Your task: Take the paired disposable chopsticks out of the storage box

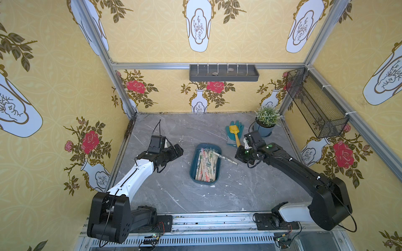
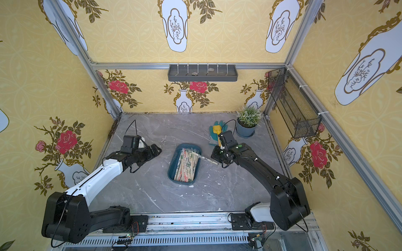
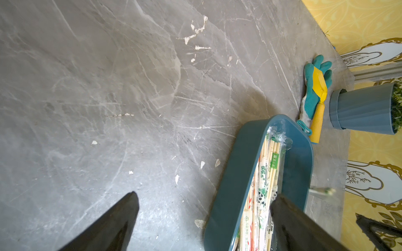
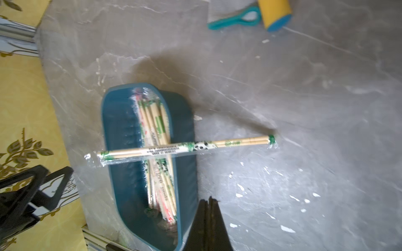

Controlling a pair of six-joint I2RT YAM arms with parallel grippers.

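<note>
The blue-green storage box (image 1: 193,173) stands mid-table, holding several wrapped chopstick pairs (image 4: 161,184) laid lengthwise. One wrapped pair (image 4: 180,148) with green ends crosses over the box's right side, its outer end sticking out above the table. Whether it touches the rim I cannot tell. My right gripper is shut, its fingertips together and nothing between them. It is to the right of the box, near that pair's outer end but apart from it. To the left of the box, my left gripper stands open and empty over the table.
Behind the right gripper lie a teal glove (image 3: 310,100) and a yellow shovel (image 3: 319,90). A potted plant (image 1: 264,123) stands at the back right. A mesh basket (image 1: 318,102) hangs on the right wall. The front of the table is clear.
</note>
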